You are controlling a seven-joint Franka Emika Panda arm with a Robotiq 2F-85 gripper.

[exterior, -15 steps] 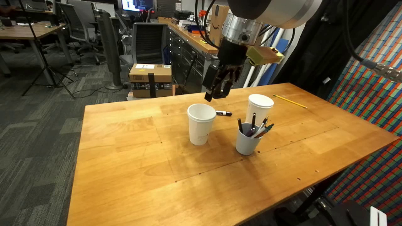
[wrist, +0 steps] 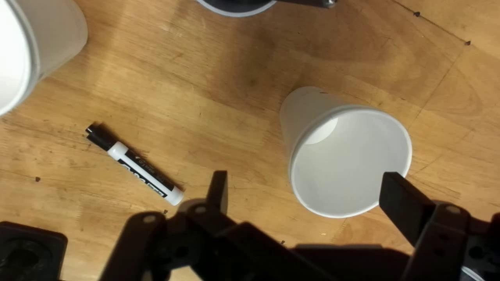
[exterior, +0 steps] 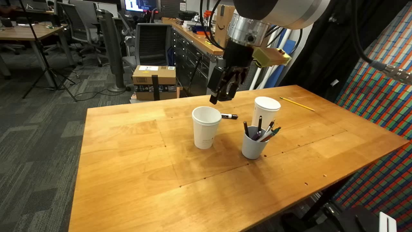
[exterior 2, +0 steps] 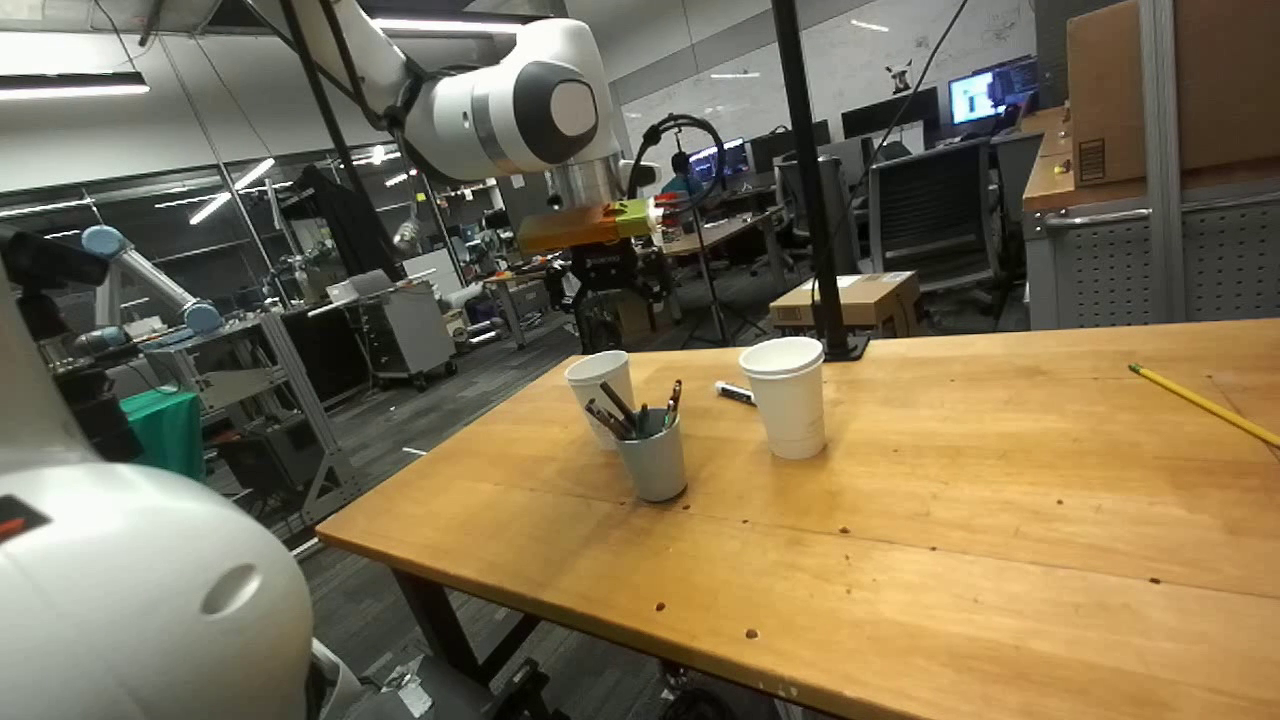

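Observation:
My gripper is open and empty, its two black fingers [wrist: 218,192] spread wide. In exterior view 1 the gripper [exterior: 223,99] hangs above the table's far side, higher than the cups. Below it, an open white paper cup [wrist: 351,161] stands upright; the wrist view looks down into its empty inside, between and beyond the fingertips. A black-and-white marker [wrist: 140,169] lies on the wood to the left of the fingers. A second white cup [exterior: 265,110] stands farther right in exterior view 1. The grey pen cup [exterior: 253,147] holds several pens.
A yellow pencil [exterior: 297,103] lies toward the table's far right corner. The wooden table [exterior: 127,174] is bare across its left and front in exterior view 1. In exterior view 2, a black post [exterior 2: 816,180] rises at the table's edge.

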